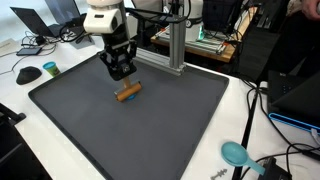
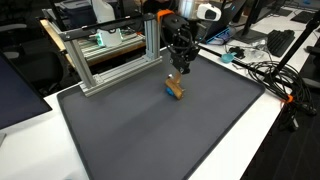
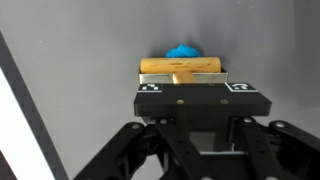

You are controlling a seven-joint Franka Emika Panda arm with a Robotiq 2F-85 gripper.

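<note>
A wooden mallet with a cylindrical head hangs below my gripper, its head lying crosswise in the wrist view. The mallet's handle runs up between the fingers, which are shut on it. On the grey mat, a small blue object peeks out just past the head. Exterior view 2 shows the blue object partly covered by the mallet head. Whether the head touches it or hovers just above, I cannot tell.
Most of the dark grey mat is bare, especially toward the front. A metal frame stands along one side. A teal cup and a dark cap-like item sit off the mat; a light-blue round object lies at front right.
</note>
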